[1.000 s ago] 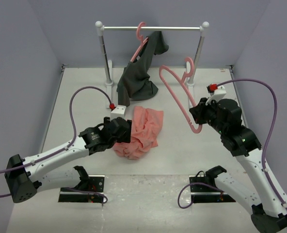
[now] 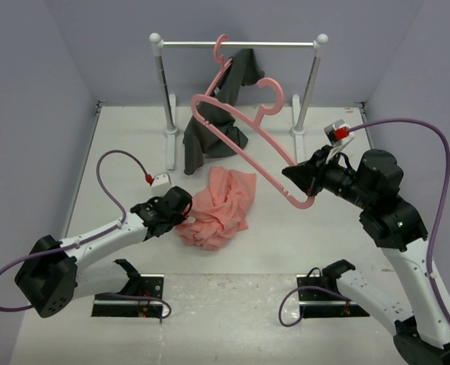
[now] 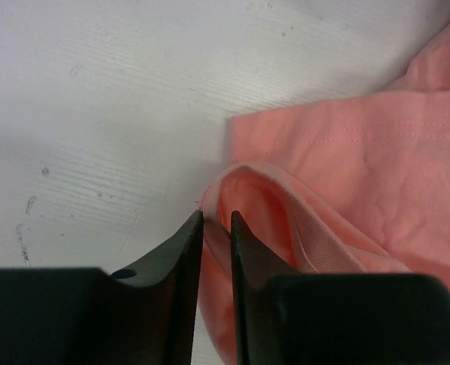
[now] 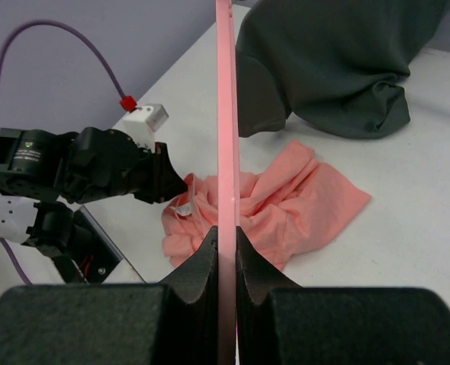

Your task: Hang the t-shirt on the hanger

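A salmon-pink t-shirt point(image 2: 223, 209) lies crumpled on the table in the top view. At its left edge is my left gripper point(image 2: 184, 220). In the left wrist view, a raised fold of the shirt point(image 3: 248, 171) runs between the fingertips of the left gripper; they stand a narrow gap apart, and whether they pinch the cloth is unclear. My right gripper point(image 2: 307, 182) is shut on one shoulder arm of a pink hanger point(image 2: 240, 152), near the arm's end, held up above the table. In the right wrist view the hanger point(image 4: 226, 152) rises edge-on from between the fingers.
Behind stands a white rack point(image 2: 278, 43), with a dark grey garment point(image 2: 213, 125) draped from another pink hanger point(image 2: 222, 53). The table to the right of the shirt is bare.
My left gripper has moved left and turned, its fingers now closer together at the shirt's left edge. The hanger has swung left and toward the camera in my right gripper.
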